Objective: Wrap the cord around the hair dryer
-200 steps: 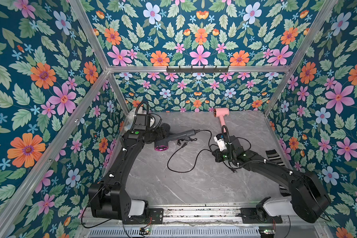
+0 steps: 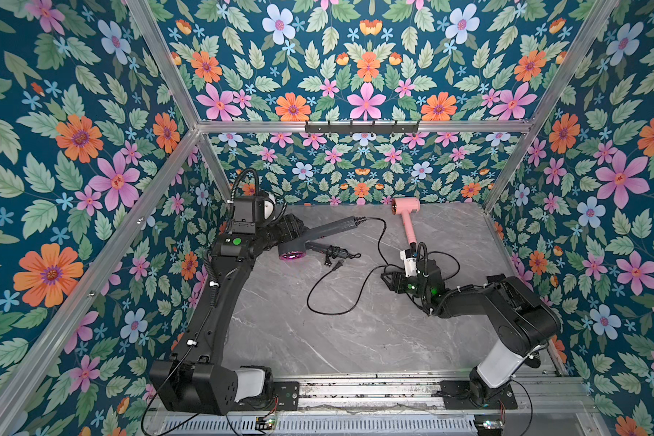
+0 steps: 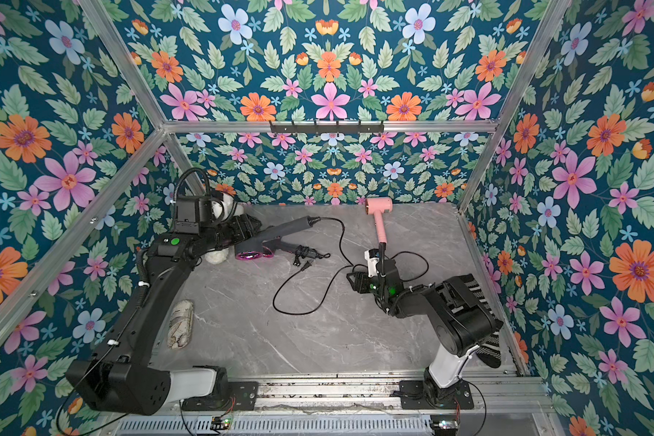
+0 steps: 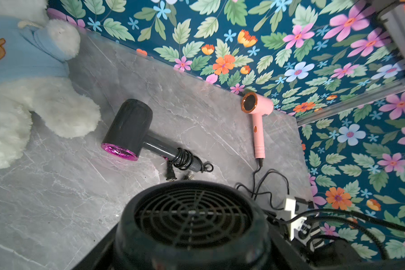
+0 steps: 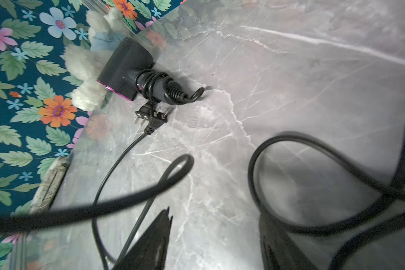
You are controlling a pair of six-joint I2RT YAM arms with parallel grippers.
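Note:
My left gripper (image 2: pixel 294 234) is around the head of a dark grey hair dryer (image 2: pixel 330 229), held above the back left of the table; its black grille (image 4: pixel 193 216) hides my fingers in the left wrist view. The handle points right, and a black cord (image 2: pixel 382 236) runs from its end towards my right gripper. That gripper stands open at mid-table, nothing between its fingers. In the right wrist view, cord loops (image 5: pixel 283 139) lie in front and to the sides. The cord's far stretch ends in a plug (image 5: pixel 156 120) on the table.
Another dark hair dryer (image 4: pixel 130 128) lies there, its own cord wrapped round the handle. A pink hair dryer (image 2: pixel 407 218) lies at the back, its cord near my right arm. A white plush bear (image 4: pixel 27 90) sits back left. The front middle is clear.
My left arm has moved up, carrying the held dryer, whose handle end has risen in view. The right arm's elbow has swung inward; its gripper has shifted little. The plug end stays put.

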